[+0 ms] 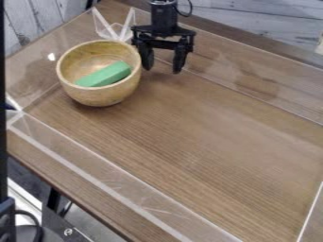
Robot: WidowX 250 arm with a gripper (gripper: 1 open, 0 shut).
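My black gripper point(164, 47) hangs at the top centre, its two fingers apart and reaching down to the wooden table point(202, 151), just right of a tan bowl point(78, 90). A green block point(104, 75) lies inside the bowl, tilted along a diagonal. Nothing shows between the fingers.
A clear or white angular object point(116, 28) stands behind the bowl. Most of the table to the right and front is clear. Dark cables point(21, 227) lie at the lower left edge, and a wooden wall runs along the back.
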